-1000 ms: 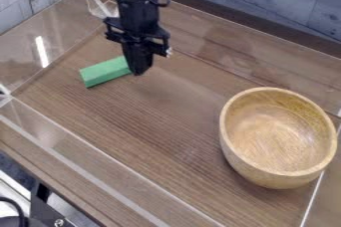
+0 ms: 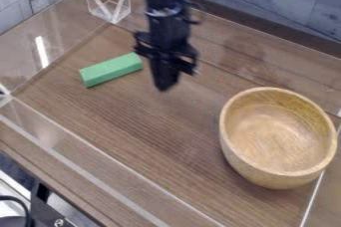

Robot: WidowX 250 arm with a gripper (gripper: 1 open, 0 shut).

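The black gripper hangs from the arm at the top centre of the camera view, over the wooden table. A green block lies to its left, apart from it. Whether the fingers are open or shut is hard to make out.
A large wooden bowl stands at the right. The middle and front of the table are bare. Walls edge the table at the back and back left, and dark cables lie at the lower left corner.
The gripper has moved right, away from the green block. The block and the bowl look unmoved.
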